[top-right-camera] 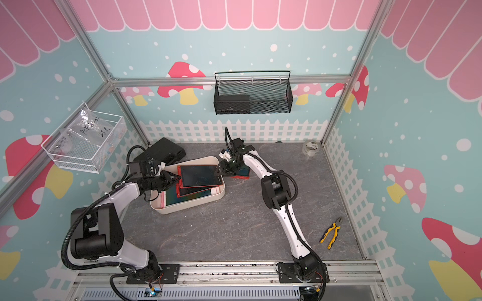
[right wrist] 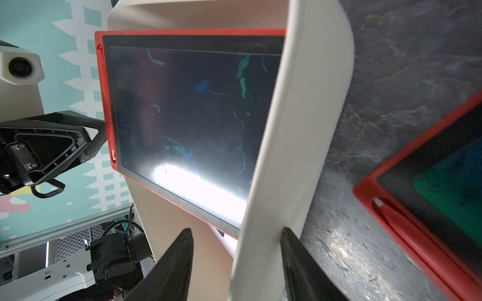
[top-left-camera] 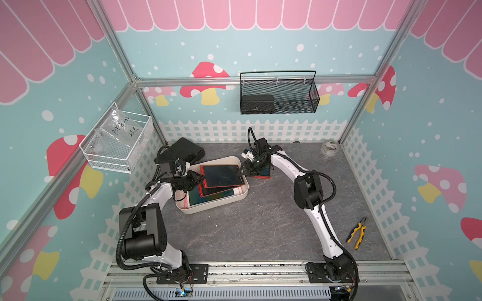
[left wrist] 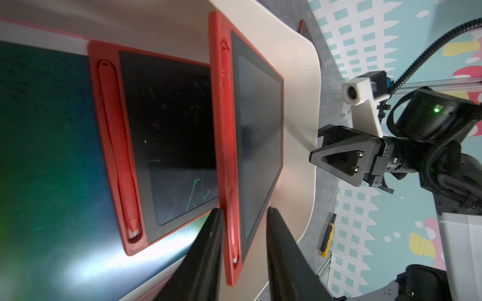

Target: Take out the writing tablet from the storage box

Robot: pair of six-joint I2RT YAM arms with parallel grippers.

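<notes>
The beige storage box holds several writing tablets. A red-framed tablet is uppermost, tilted over a second red tablet; a larger green-dark tablet lies below. My left gripper is at the upper tablet's left end. Its fingers are part open, with a corner of the red edge between them; one finger lies against the tablet. At the box's right end, my right gripper stands part open astride the box wall. The right finger is against the wall's outer side.
Another red tablet lies on the table right of the box, partly beneath my right arm. A black case stands behind the box. Pliers and a tape roll lie at the right. The middle of the table is bare.
</notes>
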